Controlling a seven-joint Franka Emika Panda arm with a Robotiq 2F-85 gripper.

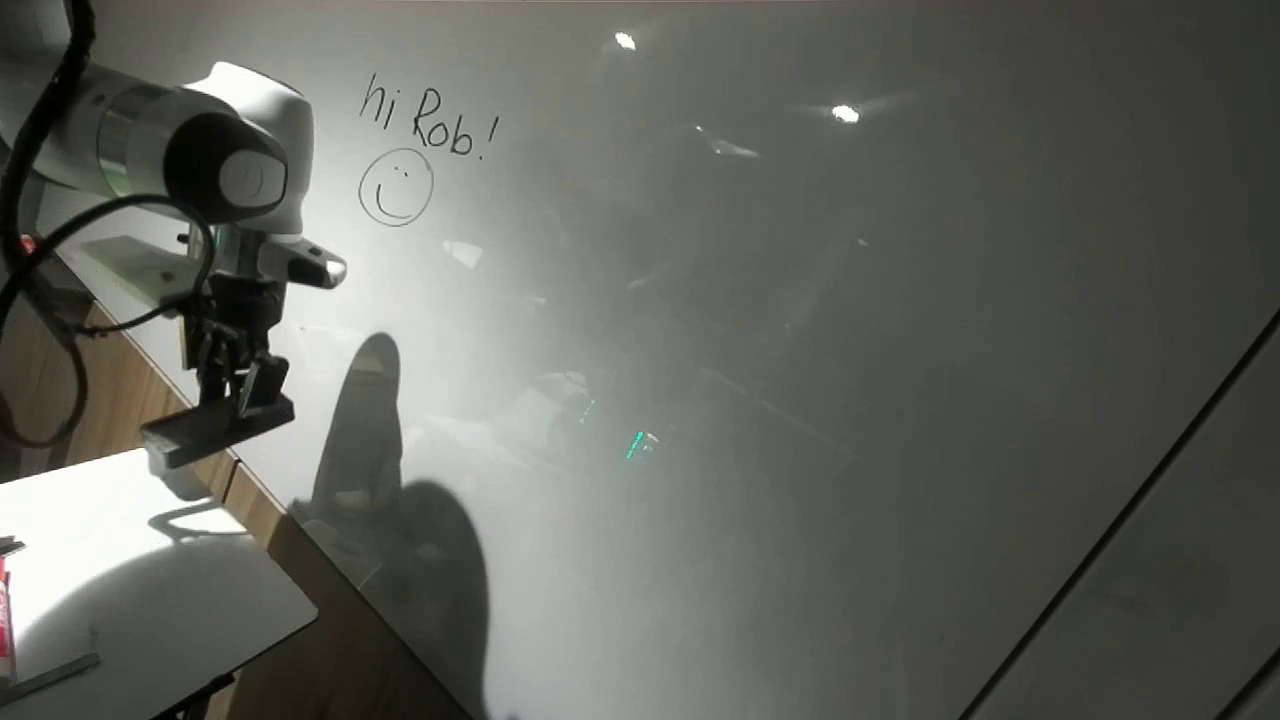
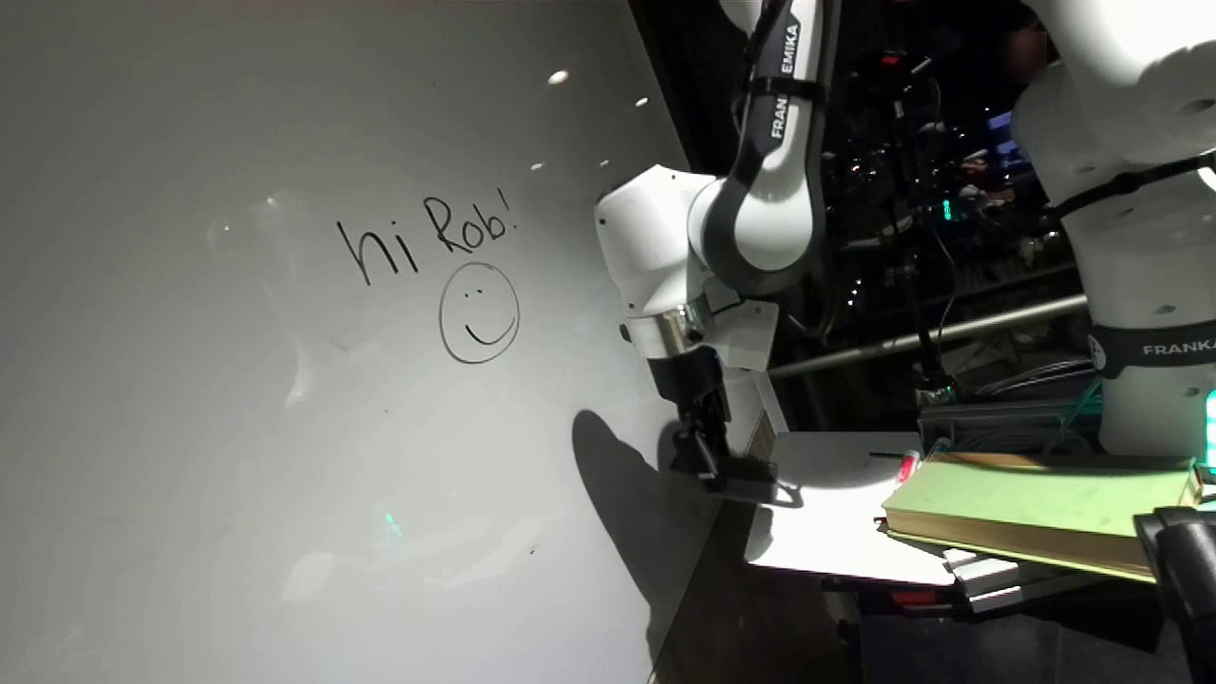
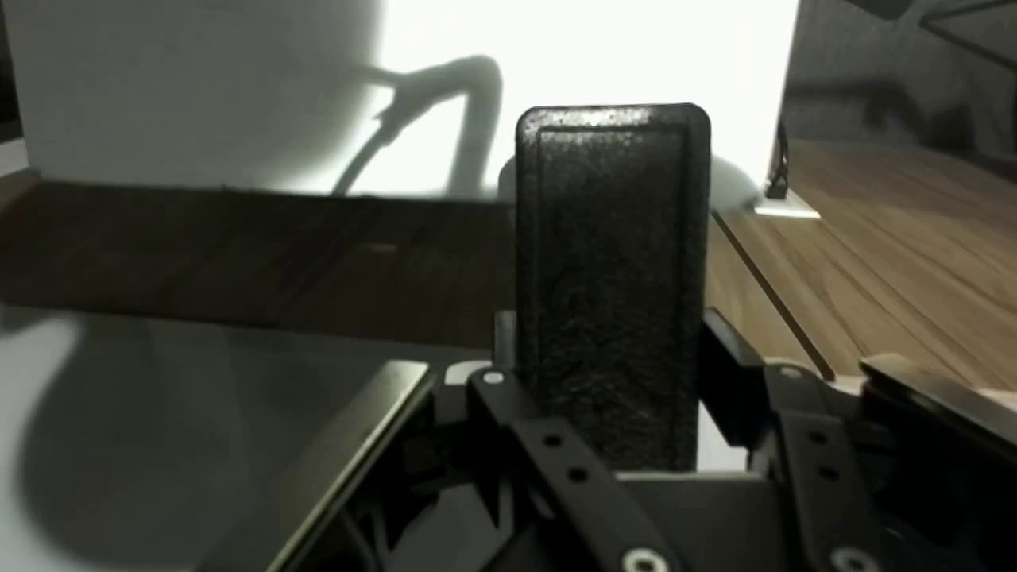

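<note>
A dark rectangular eraser (image 3: 610,257) stands lengthwise between the fingers in the wrist view, and my gripper is shut on it. In exterior view 1 the eraser (image 1: 216,430) hangs below my gripper (image 1: 240,402), above the far edge of the small white table. The whiteboard (image 1: 720,540) carries black handwriting, "hi Rob!" (image 1: 429,116), with a smiley face (image 1: 396,187) below it. Exterior view 2 shows the eraser (image 2: 747,480) close to the whiteboard's lower edge, apart from the writing (image 2: 427,237).
The small white table (image 1: 180,624) holds a red-and-white marker (image 1: 5,618) and a dark strip (image 1: 48,678). A green book (image 2: 1037,502) lies beside it. Wooden panelling (image 2: 741,593) runs between table and whiteboard. Most of the whiteboard's face is free of objects.
</note>
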